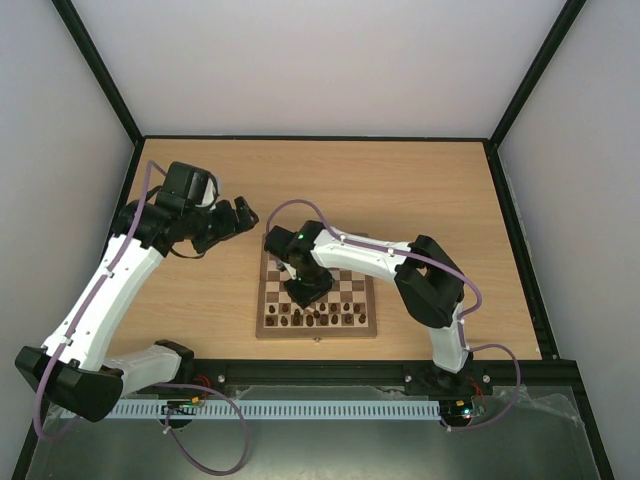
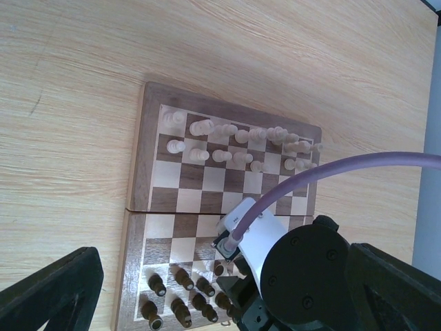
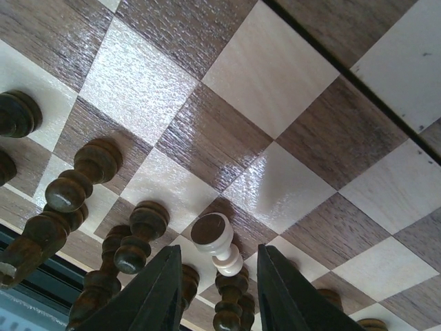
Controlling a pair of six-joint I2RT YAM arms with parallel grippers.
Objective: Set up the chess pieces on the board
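Note:
The chessboard (image 1: 366,318) lies near the front of the table. In the left wrist view, pale pieces (image 2: 201,127) stand in two rows on its far half, and dark pieces (image 2: 181,312) line its near edge. My right gripper is open low over the dark pieces. A pale piece (image 3: 222,245) shows between its fingertips, with clear gaps at both sides. Its dark-bottomed base faces the camera, so it is not upright; what supports it cannot be made out. My left gripper (image 1: 243,215) is open and empty, up left of the board.
Bare wood table (image 1: 420,180) spreads behind and right of the board. The right arm (image 1: 365,258) crosses above the board, covering part of it in the top view. A seam (image 3: 344,72) divides the board. Dark pieces stand close around the right fingers.

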